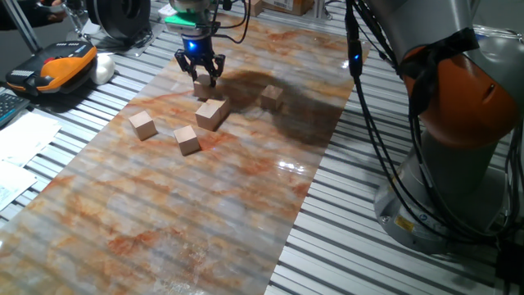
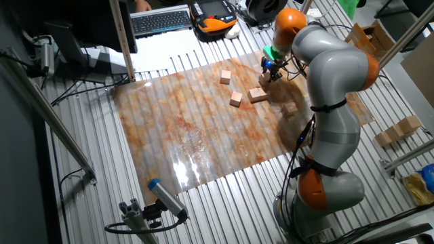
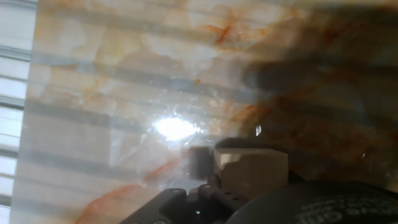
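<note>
At the far end of the marbled sheet my gripper (image 1: 205, 79) points down, its fingers on either side of a small wooden block (image 1: 202, 88). It appears shut on this block. In the wrist view the block (image 3: 255, 172) shows at the lower edge, next to dark finger parts (image 3: 208, 200); the contact on its far side is hidden. Closer to the camera in exterior view 1 lies a longer wooden block (image 1: 212, 115), apart from the gripper. Two more blocks, one left (image 1: 142, 125) and one nearer (image 1: 187, 140), rest on the sheet, and another (image 1: 272, 97) sits to the right in shadow.
The near part of the marbled sheet (image 1: 164, 221) is bare. An orange and black device (image 1: 56, 69) and a white round item (image 1: 103, 69) stand beyond its left edge. Several spare blocks (image 2: 399, 131) lie off the sheet, behind the arm.
</note>
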